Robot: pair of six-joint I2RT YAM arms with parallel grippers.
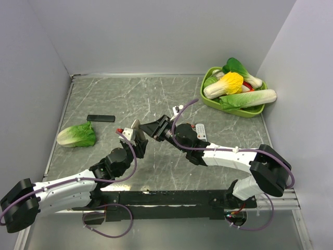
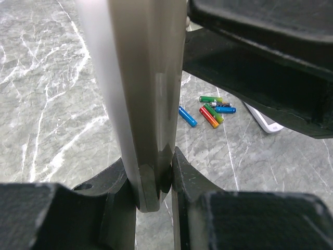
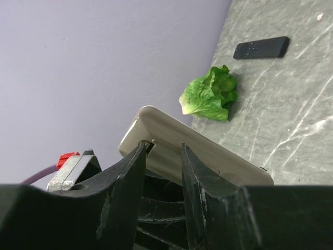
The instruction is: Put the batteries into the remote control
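Observation:
My left gripper (image 1: 136, 138) is shut on a pale remote (image 2: 132, 88), held upright. In the right wrist view the remote's back (image 3: 197, 156) shows a cover panel with a small latch. My right gripper is against that back, part open, its fingertips at the panel and latch. Loose batteries (image 2: 210, 115) in several colours lie on the table below in the left wrist view, beside a white remote (image 1: 201, 131), partly hidden by the right arm in the top view.
A black remote (image 1: 101, 118) and a lettuce (image 1: 76, 136) lie at the left. A green basket of vegetables (image 1: 210, 102) stands at the back right. The back middle of the marble table is clear.

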